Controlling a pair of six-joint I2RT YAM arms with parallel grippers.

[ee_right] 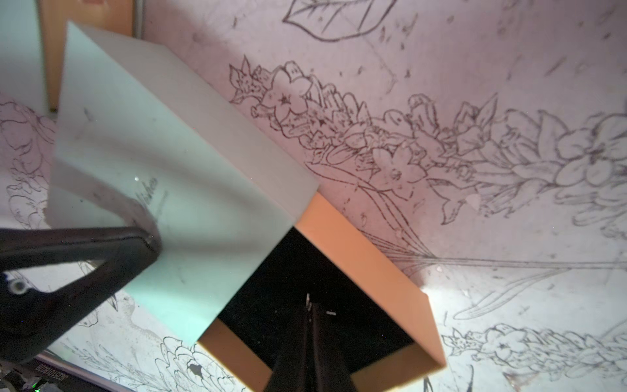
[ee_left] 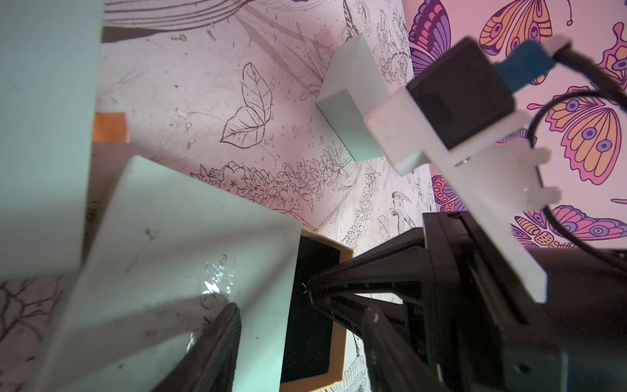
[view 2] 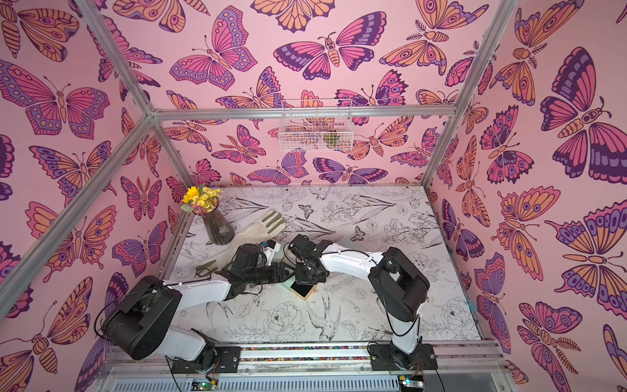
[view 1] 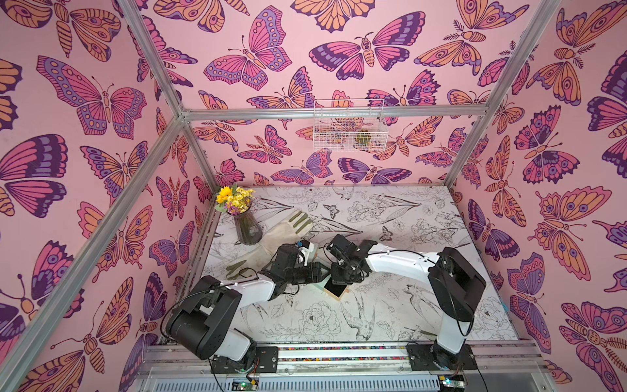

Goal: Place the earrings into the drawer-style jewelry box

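Note:
The jewelry box is a mint sleeve (ee_right: 176, 189) with its orange-rimmed drawer (ee_right: 365, 254) pulled partly out, showing a black lining. Pointing down into the drawer is my right gripper, its fingers shut together. A tiny silvery bit shows right at its tips; whether it is pinched or lies behind them, I cannot tell. Beside them, a small silvery piece (ee_right: 331, 313) appears against the black lining. My left gripper is part open above the sleeve, its fingers spread with nothing visible between them. Both arms cover much of the box in the top views.
Another mint box (ee_right: 23, 58) with an orange part stands close by, and a small mint block (ee_left: 352, 98) is farther off. A pale hand-shaped piece (view 1: 277, 238) and a flower vase (view 1: 247, 226) occupy the back left. Free table lies to the right.

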